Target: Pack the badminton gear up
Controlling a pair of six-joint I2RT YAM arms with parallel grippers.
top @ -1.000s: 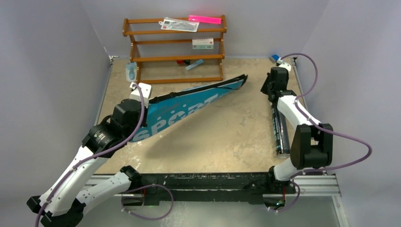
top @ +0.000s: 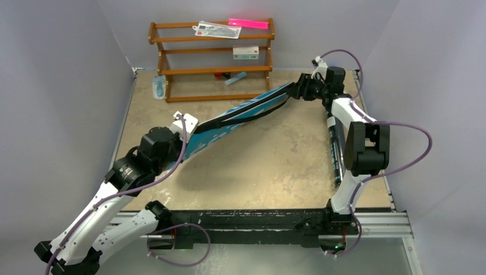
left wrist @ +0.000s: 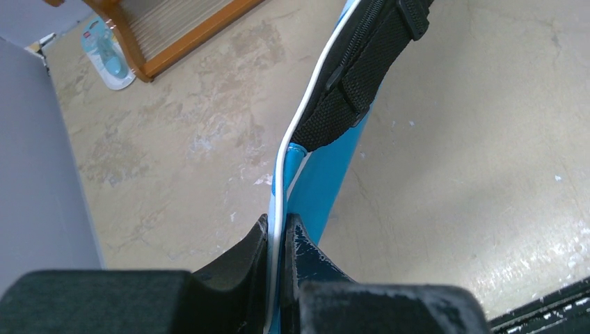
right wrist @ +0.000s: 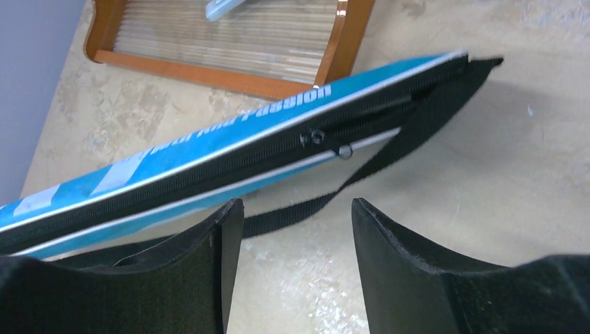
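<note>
A long blue racket bag (top: pixel 212 136) with black trim hangs slanted above the table, its far end up and to the right. My left gripper is shut on the bag's blue, white-piped edge at the near left end. At the other end my right gripper stands open, with the bag's zipped edge (right wrist: pixel 306 139) ahead of its fingertips. A loose black strap (right wrist: pixel 292 214) runs along the bag and crosses the view between the right fingers. In the top view the right fingers (top: pixel 299 89) overlap the bag's far tip; contact cannot be told.
A wooden rack (top: pixel 213 71) at the back carries a white package (top: pixel 218 30), a pink box (top: pixel 248 23) and a small carton (top: pixel 246 52). A dark tube-shaped item (top: pixel 334 150) lies along the right side beneath the right arm. The front middle of the table is bare.
My right arm has swung left to the bag's far tip. The left gripper has shifted slightly right, and the bag has turned so its zipped, strapped edge shows more and its lettered side less.
</note>
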